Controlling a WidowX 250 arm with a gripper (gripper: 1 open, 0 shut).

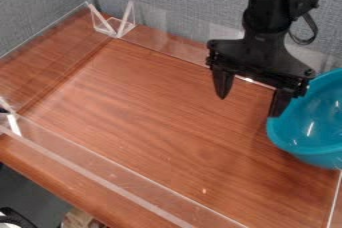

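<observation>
My black gripper [251,96] hangs over the right side of the wooden table, its two fingers spread wide apart with nothing visible between them. The right finger reaches down at the rim of a large teal bowl [314,130], which sits at the table's right edge and is partly cut off by the frame. The left finger hangs over bare wood.
The wooden table [134,122] is mostly bare. A clear plastic bracket [112,22] is at the back left. Clear plastic edging runs along the back and front left, with grey padded walls behind.
</observation>
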